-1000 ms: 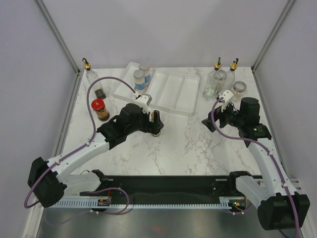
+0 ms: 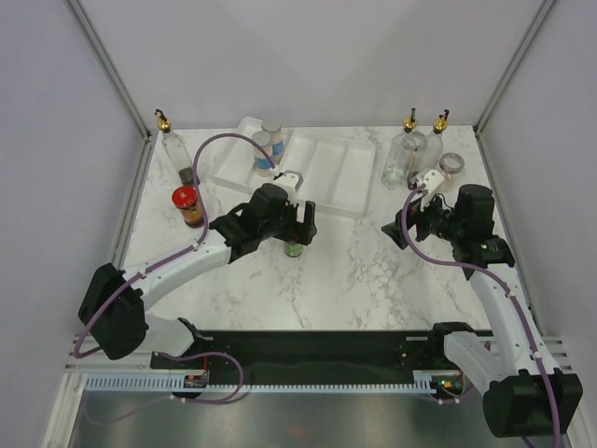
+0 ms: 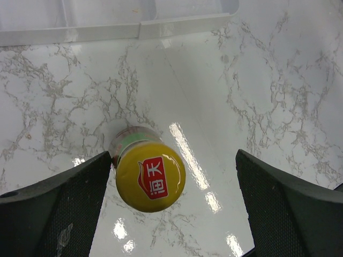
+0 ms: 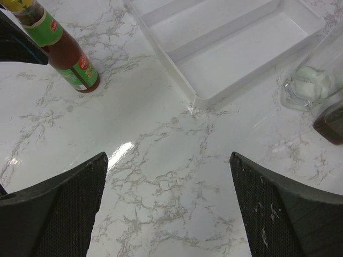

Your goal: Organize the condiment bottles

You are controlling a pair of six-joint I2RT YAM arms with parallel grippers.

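A sauce bottle with a yellow cap and green label stands upright in front of the white divided tray (image 2: 331, 177), seen also as a red-brown bottle (image 4: 80, 69) in the right wrist view. My left gripper is open directly over it, its fingers on either side of the cap, apparently not closed on it. My right gripper hangs open over bare marble on the right, nothing between its fingers. Two white-lidded jars (image 2: 263, 152) stand in the tray's left part.
A glass dispenser (image 2: 175, 154) and red-lidded jar (image 2: 186, 200) stand at left. Two glass dispensers (image 2: 399, 159) and a small jar (image 2: 451, 164) stand at back right. The front centre of the table is clear.
My left gripper has moved right and toward the back of the table, over the sauce bottle. The right arm has barely moved.
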